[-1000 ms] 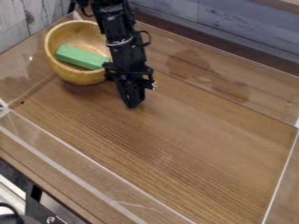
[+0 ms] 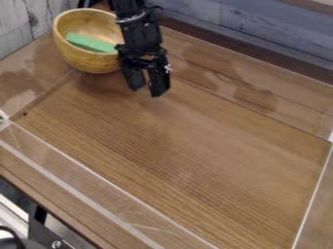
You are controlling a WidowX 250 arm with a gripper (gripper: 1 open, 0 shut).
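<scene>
A yellow bowl [image 2: 76,26] sits in the back-left corner of the wooden tray, with a long green object [image 2: 89,43] lying inside it. The black gripper [image 2: 146,78] hangs low at the bowl's right side, over bare wood; how far apart its fingers stand is hard to make out, and I see no object clearly between them.
The wooden floor [image 2: 196,165] is clear across the middle, front and right. Raised walls bound it at the back [image 2: 260,34] and the back-left, and a pale line at the right.
The gripper has moved back, away from the camera, along the bowl's right side. The bowl and green object appear slightly farther back as well.
</scene>
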